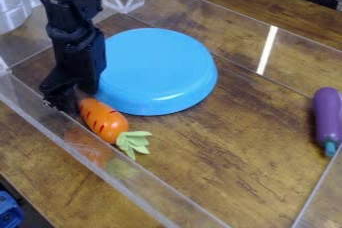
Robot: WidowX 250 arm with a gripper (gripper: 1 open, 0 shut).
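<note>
The black gripper (68,94) reaches down at the left, against the rim of an upturned blue plate (151,66). Its fingertips are at the top end of an orange toy carrot (103,118) with pale green leaves, which lies beside the plate behind the clear front wall. Whether the fingers are closed on the carrot is hidden by the gripper body and the clear plastic.
A purple toy eggplant (329,118) lies at the far right. Clear plastic walls (167,204) bound the wooden surface. The floor between the plate and the eggplant is free. A blue object (7,212) is outside at the lower left.
</note>
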